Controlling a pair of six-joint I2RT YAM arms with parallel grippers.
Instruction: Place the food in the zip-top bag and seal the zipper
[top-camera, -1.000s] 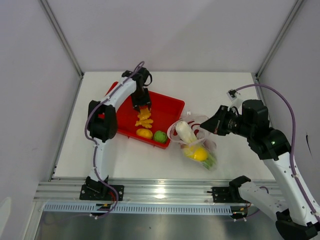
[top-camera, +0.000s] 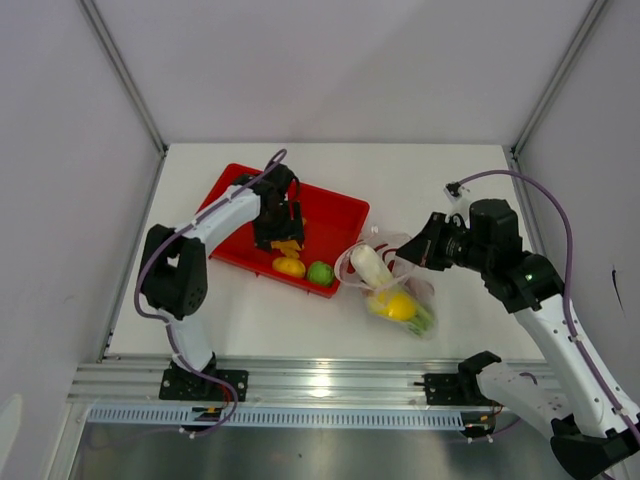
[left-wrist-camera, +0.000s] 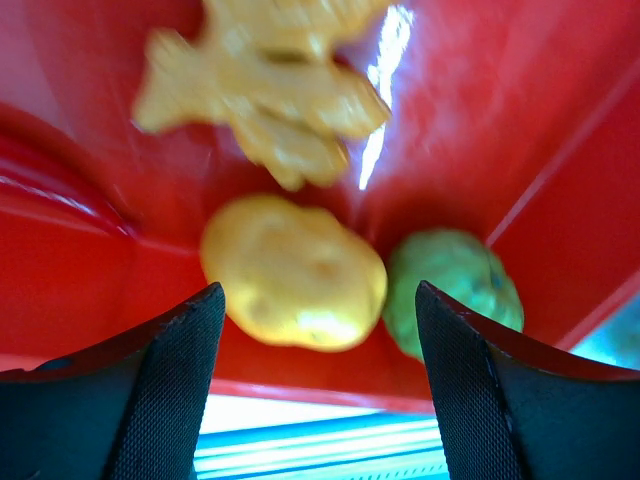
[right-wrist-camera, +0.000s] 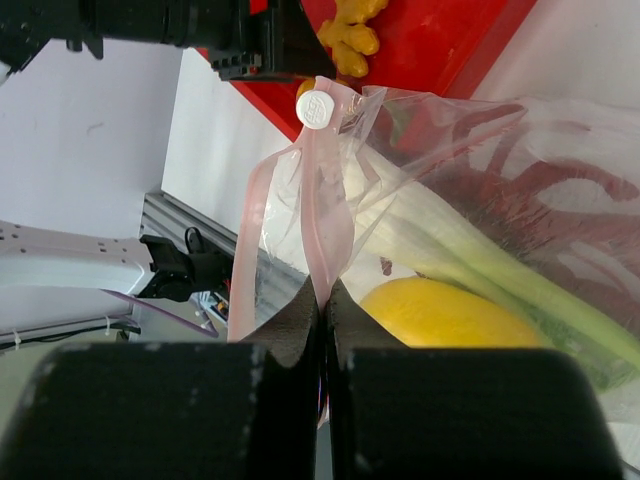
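My left gripper hangs open low in the red tray, over a yellow piece of food. Beside that sit a green round piece and knobbly ginger-like pieces; a red pepper-like piece lies at the left wrist view's edge. My right gripper is shut at the pink zipper edge of the clear bag, which holds a yellow item, a pale stalk vegetable and, in the top view, a white piece.
The tray stands left of the bag on the white table. The table's back right is clear, as is the strip in front of the tray.
My left gripper has moved from the tray's back edge toward the front, over the food. My right gripper and the bag have hardly moved.
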